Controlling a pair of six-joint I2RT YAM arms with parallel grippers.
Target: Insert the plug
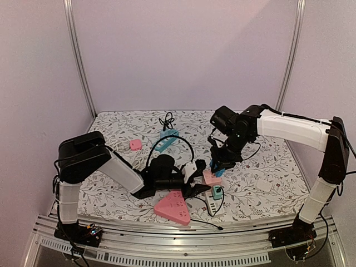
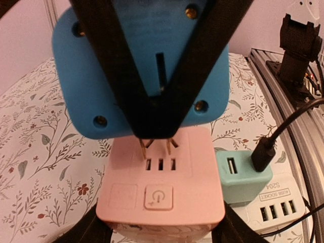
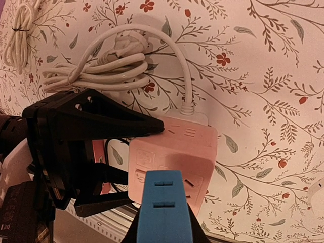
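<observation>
My right gripper (image 1: pixel 219 161) is shut on a blue plug block (image 2: pixel 142 61), held over the pink socket cube (image 2: pixel 159 182). In the left wrist view the blue block's pins point down just above the cube's top slots; whether they touch is unclear. My left gripper (image 1: pixel 197 183) is at the pink cube's left side; in the right wrist view its fingers reach round the cube (image 3: pixel 177 154), part open or closing, and whether they grip it is hard to tell.
A white power strip (image 2: pixel 273 202) with a mint plug (image 2: pixel 240 182) sits beside the cube. A pink triangular strip (image 1: pixel 172 211), a teal strip (image 1: pixel 167 142) and coiled cables (image 3: pixel 101 76) lie nearby. The table's right part is mostly clear.
</observation>
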